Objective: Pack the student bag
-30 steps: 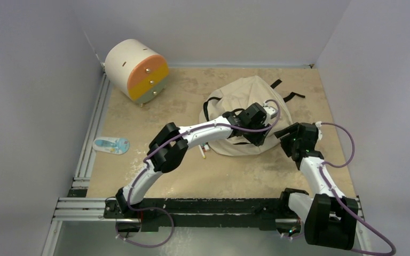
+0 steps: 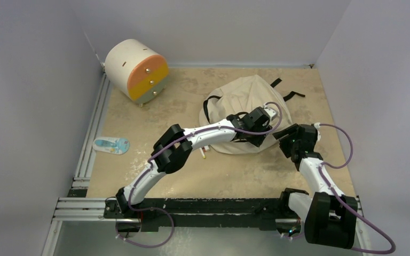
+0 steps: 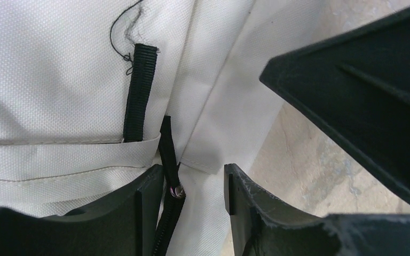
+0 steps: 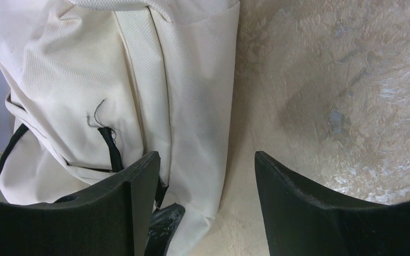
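Observation:
A cream fabric bag (image 2: 240, 93) lies flat on the table, its black straps spread around it. Over its lower right part is my left gripper (image 2: 261, 141), its fingers apart. In the left wrist view a black zip pull with a metal stud (image 3: 176, 191) shows between the left gripper's fingers (image 3: 149, 208), closer to the left one and not gripped. At the bag's right edge my right gripper is open too; bag cloth and bare table show between its fingers. A dark part of the right gripper fills the left wrist view's upper right.
A rounded cabinet with coloured drawers (image 2: 148, 79) stands back left. A blue-and-white packaged item (image 2: 111, 145) lies at the left edge. Small pen-like items (image 2: 203, 153) lie beside the bag, partly under the left arm. Table front and left middle are clear.
The left arm and its gripper have shifted slightly to the right and toward the front over the bag. The right arm has hardly moved; the bag looks nearly the same.

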